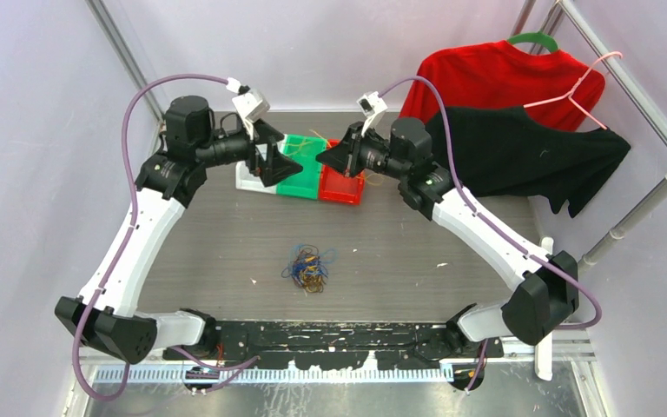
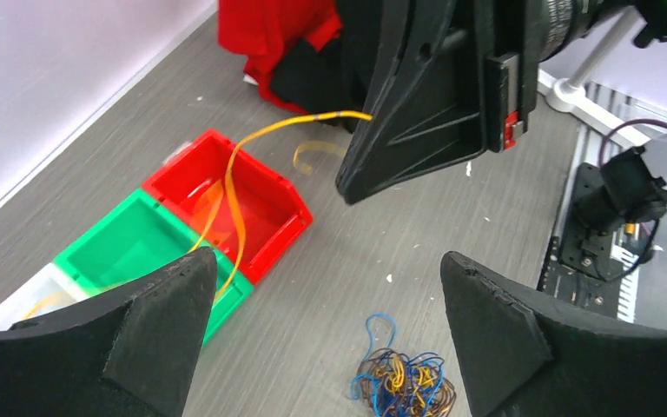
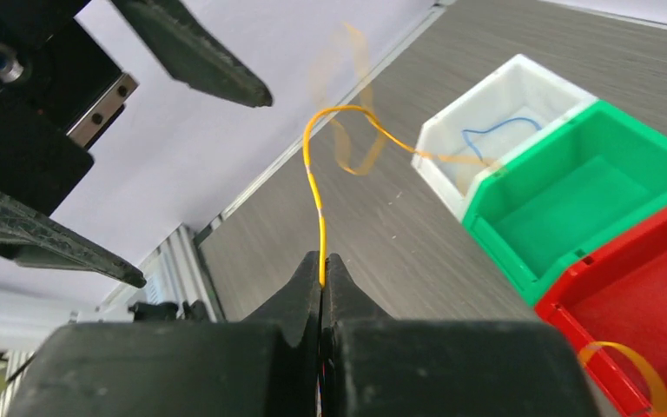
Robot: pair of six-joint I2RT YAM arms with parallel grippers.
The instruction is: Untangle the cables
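A yellow cable [image 3: 321, 200] is pinched by my right gripper, which is shut on it. In the left wrist view this yellow cable [image 2: 304, 120] runs from the right gripper's tip and hangs in loops over the bins. Facing it, my left gripper [image 1: 271, 165] stands open, with nothing gripped between its fingers. On the table near the front lies a tangled pile of blue and yellow cables [image 1: 309, 268]. A blue cable [image 3: 508, 126] rests in the white bin [image 3: 521, 74].
The green bin [image 1: 300, 178] sits between the white bin and the red bin [image 1: 341, 189] at the back of the table. A red shirt [image 1: 486, 78] and a black shirt [image 1: 521, 156] hang at the back right. Bare table surrounds the cable pile.
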